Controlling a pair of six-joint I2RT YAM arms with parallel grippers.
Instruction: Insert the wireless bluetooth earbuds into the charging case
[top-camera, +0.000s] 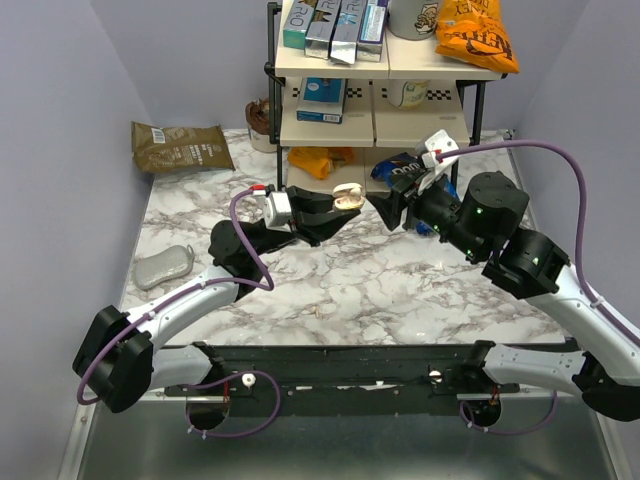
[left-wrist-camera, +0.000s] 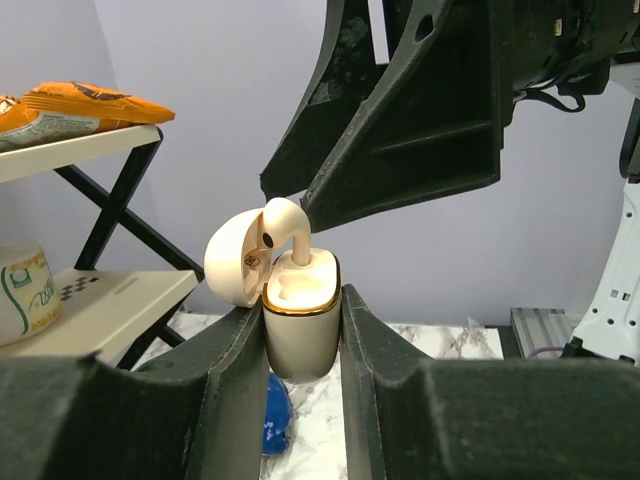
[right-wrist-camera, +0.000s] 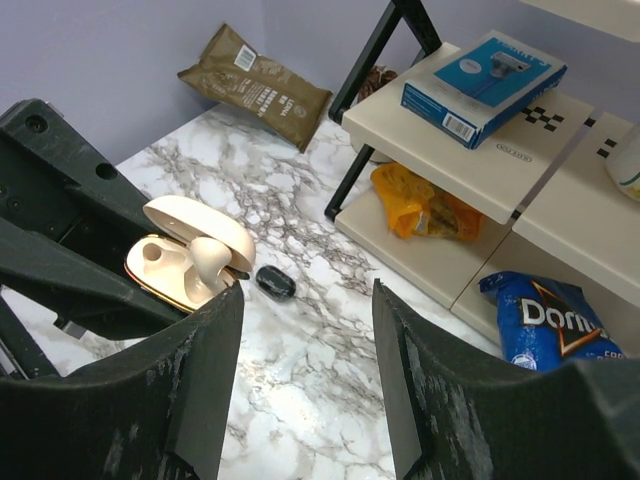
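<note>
The white charging case (top-camera: 348, 203) has its lid (left-wrist-camera: 230, 262) raised and is held upright by my left gripper, shut on it. A white earbud (right-wrist-camera: 209, 258) stands in one socket, its stem downward; the other socket shows empty in the right wrist view. My right gripper (top-camera: 385, 205) is open just to the right of the case, its fingertips close beside the earbud and lid in the left wrist view, with nothing seen between them in the right wrist view.
Behind stands a shelf rack (top-camera: 425, 125) with boxes, cups and bags, including a blue Doritos bag (right-wrist-camera: 550, 315). A grey pouch (top-camera: 163, 267) lies on the left of the marble table (top-camera: 330, 300), whose front is clear.
</note>
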